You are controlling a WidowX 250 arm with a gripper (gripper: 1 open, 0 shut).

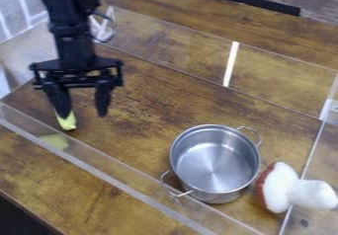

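The black gripper (pixel 77 89) is in the left part of the camera view, low over a yellow-green object (pixel 65 120) with a slim shape, whose upper end it hides. The gripper is blurred; its fingers appear spread, and whether anything is between them is unclear. A steel pot (pixel 212 164) with two side handles sits on the wooden table (pixel 172 81) at the lower right.
A white and red object (pixel 295 192), shaped like a mushroom, lies right of the pot. A white strip (pixel 231 64) lies toward the back. Transparent walls border the work area. The middle of the table is clear.
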